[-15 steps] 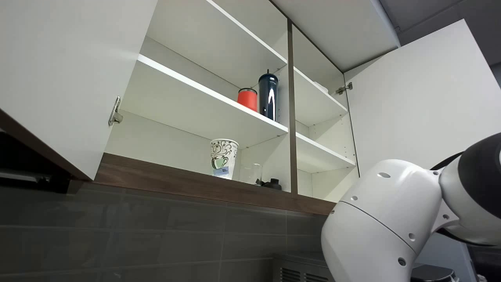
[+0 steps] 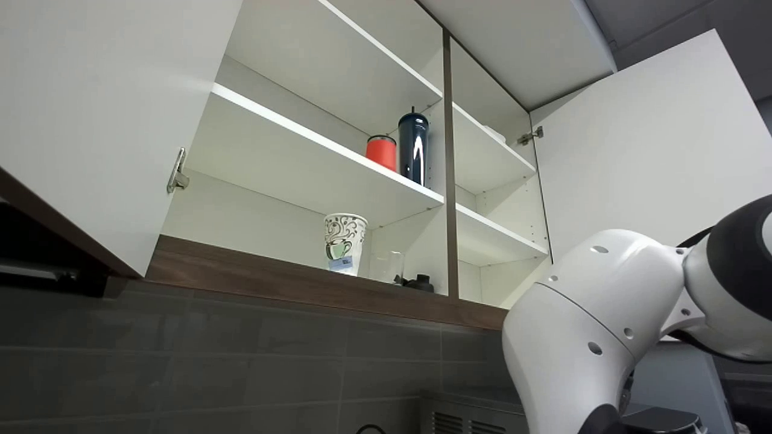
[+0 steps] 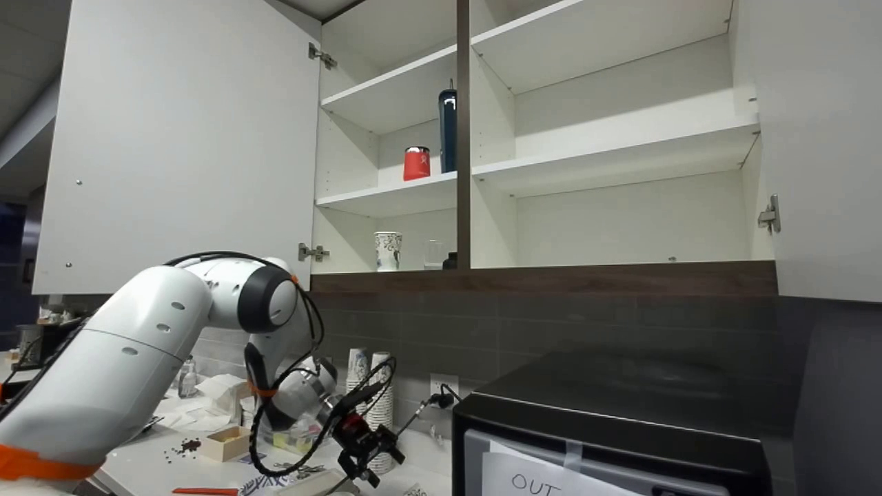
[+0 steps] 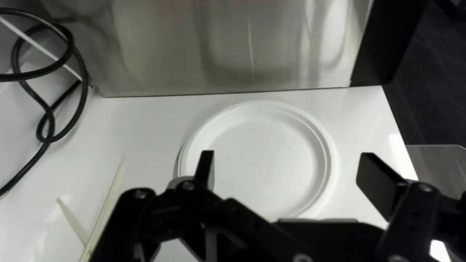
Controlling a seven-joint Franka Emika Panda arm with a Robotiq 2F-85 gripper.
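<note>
In the wrist view my gripper is open, its two black fingers wide apart with nothing held between them. A round white plate (image 4: 262, 153) lies on the white counter (image 4: 144, 131) beyond and below the fingers. Inside the open cabinet, a patterned paper cup (image 2: 344, 242) stands on the bottom level beside a clear glass (image 2: 386, 266) and a black-lidded item (image 2: 420, 283). On the shelf above them are a red tumbler (image 3: 417, 162) and a tall dark blue tumbler (image 3: 448, 132). The gripper hangs low over the counter, well below the cabinet, in exterior view 2.
A steel-sided appliance (image 4: 231, 48) stands right behind the plate. Black cable (image 4: 48, 109) loops at the left, and thin pale sticks (image 4: 105, 205) lie near the left finger. Stacked paper cups (image 3: 381, 405) stand behind the gripper. The counter's right edge is close to the plate.
The arm's white elbow link has risen slightly and its pose has shifted in exterior view 1. The cabinet and everything on its shelves look the same.
</note>
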